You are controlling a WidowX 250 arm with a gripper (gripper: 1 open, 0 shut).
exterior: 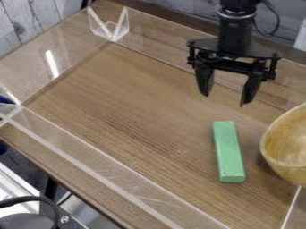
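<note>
The black gripper (227, 88) is at the upper right of the camera view, fingers spread open and pointing down, with nothing between them. Below it, a green rectangular block (228, 151) lies on the wooden table (114, 134), apart from the gripper. A pale yellow round bowl-like object (284, 148) is at the right edge, partly out of frame, to the right of the block.
Clear panels line the table at the left and back, with a folded transparent piece (110, 25) at the back left. A dark cable or round device (30, 215) is at the bottom-left corner. The table's middle is bare.
</note>
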